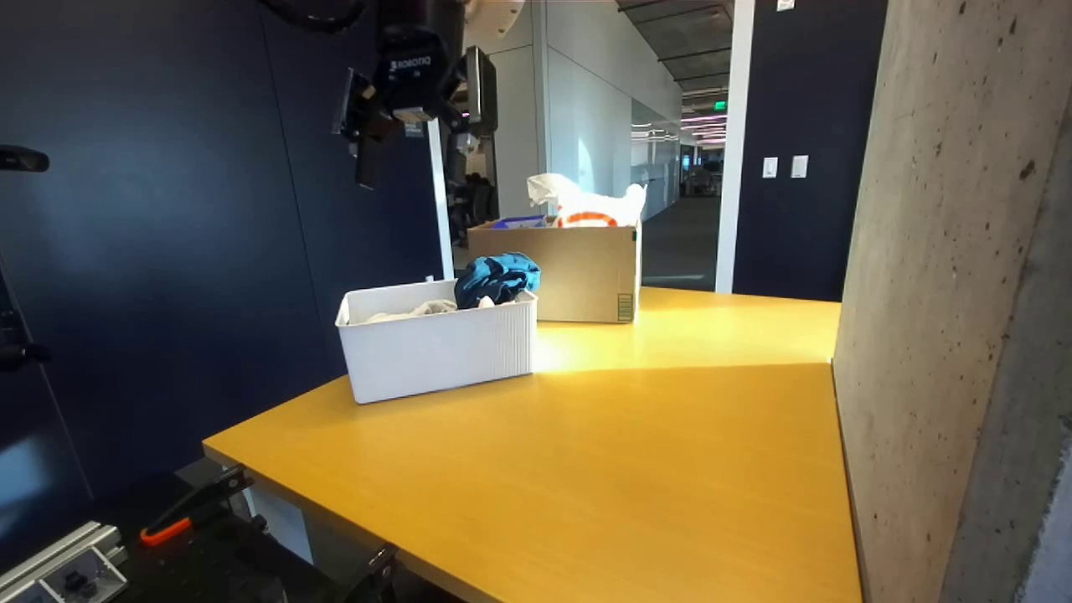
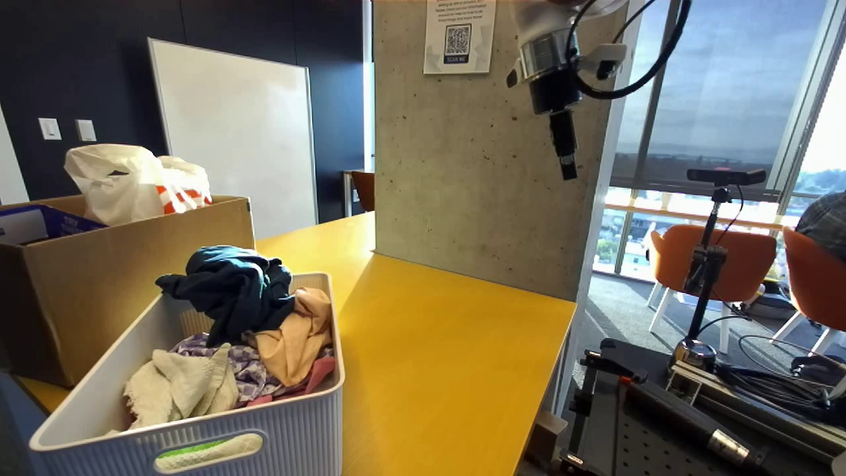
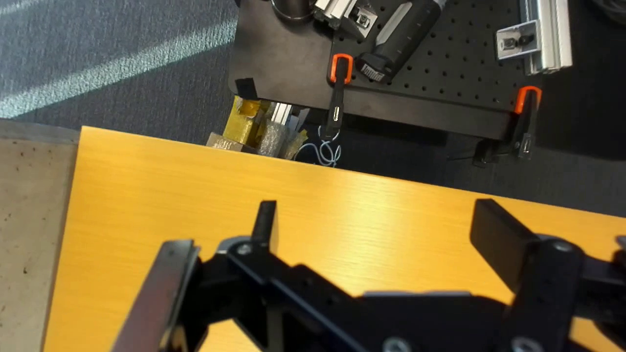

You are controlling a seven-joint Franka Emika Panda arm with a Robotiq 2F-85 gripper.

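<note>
My gripper is open above the yellow table (image 3: 176,193), and only bare tabletop shows between its wide-set fingers. In exterior view 1 the gripper (image 1: 414,166) hangs high, above the level of the white bin. That ribbed bin (image 2: 337,349) stands on the table, filled with cloths. A dark blue cloth (image 2: 238,293) is heaped on top at the far end, over the rim. Beside it lie a peach cloth (image 2: 295,337), a purple checked cloth (image 2: 246,369) and a cream cloth (image 2: 182,381). Little of the deeper contents shows.
Behind the bin sits a cardboard box (image 1: 573,266) holding white plastic bags (image 2: 123,182). A concrete pillar (image 1: 945,301) bounds one side of the table. The wide middle of the tabletop is clear. A black cart (image 3: 458,64) stands off the table's edge.
</note>
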